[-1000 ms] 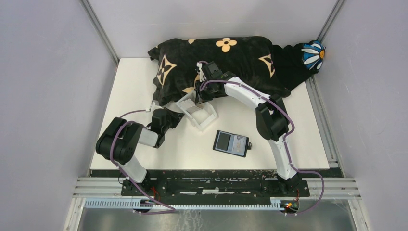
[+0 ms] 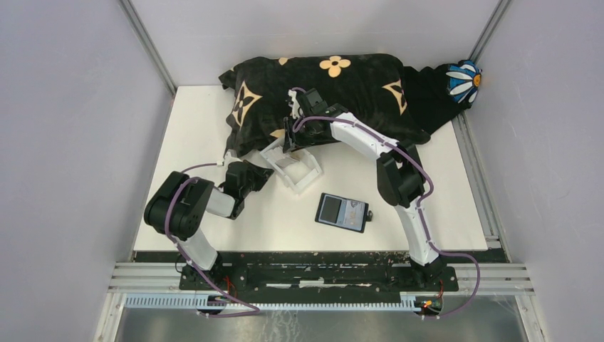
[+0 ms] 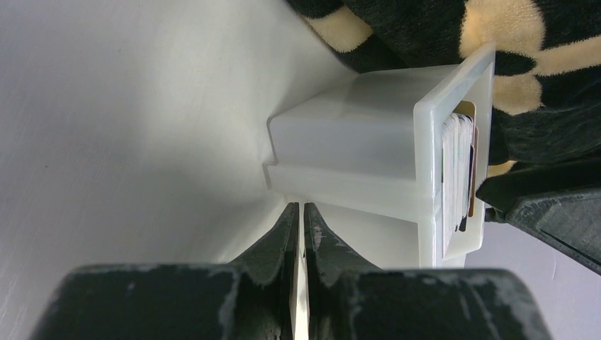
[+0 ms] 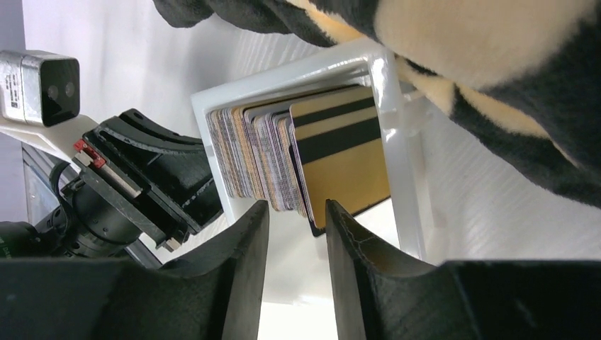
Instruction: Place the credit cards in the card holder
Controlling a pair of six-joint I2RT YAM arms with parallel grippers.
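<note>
A white open box stands tilted in the table's middle, and credit cards stand packed inside it. One tan card with black stripes leans apart from the row. My right gripper is open over the box; the tan card's lower edge shows between its fingers, which do not grip it. My left gripper is shut on the box's wall, with a thin pale strip between its fingers. A flat black case with a dark panel and a printed panel, apparently the card holder, lies nearer the front.
A dark patterned blanket covers the back of the table and touches the area behind the box. A blue and white flower item lies at the back right. Bare table surrounds the black case.
My right gripper has shifted slightly left over the box. The left arm has barely moved; the box and black case look unmoved.
</note>
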